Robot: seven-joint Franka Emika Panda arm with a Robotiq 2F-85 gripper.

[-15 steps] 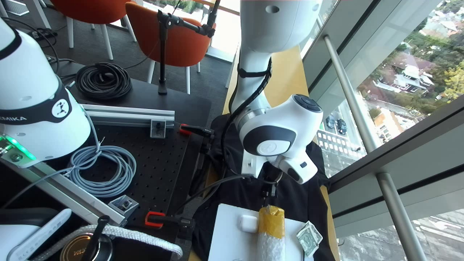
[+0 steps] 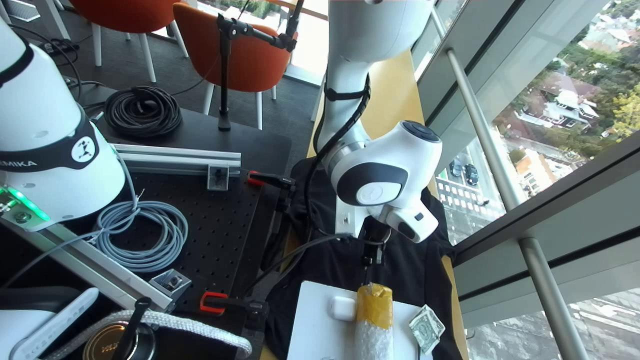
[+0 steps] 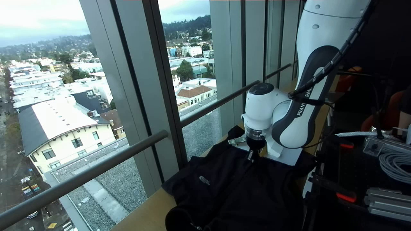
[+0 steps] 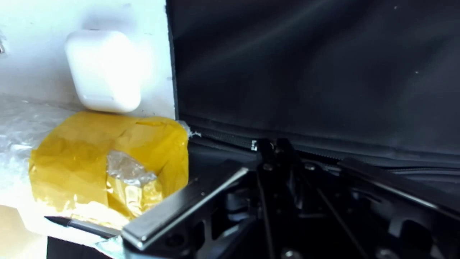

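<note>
A black jacket point(image 3: 231, 184) lies spread on the wooden ledge, with a small white logo on its chest. Its zipper point(image 4: 224, 137) runs across the wrist view, passing beneath my gripper. The fingers are closed together low over the zipper line, and a small silvery piece, seemingly the zipper pull point(image 4: 254, 145), shows at the fingertips. How much of it sits between the fingers is hidden. From the second exterior view, my gripper point(image 3: 251, 157) points down at the cloth near the white board point(image 3: 283, 157).
On the white board point(image 2: 312, 318) lie a bubble-wrapped roll with yellow tape point(image 2: 375, 300), a white case point(image 2: 342, 308) and a banknote point(image 2: 426, 329). Window rails point(image 2: 483, 129) flank the ledge; clamps point(image 2: 231, 305) and a black bench stand opposite.
My arm and gripper have shifted a little away from the white board along the jacket, toward the far end in the first exterior view. The objects on the board have not moved.
</note>
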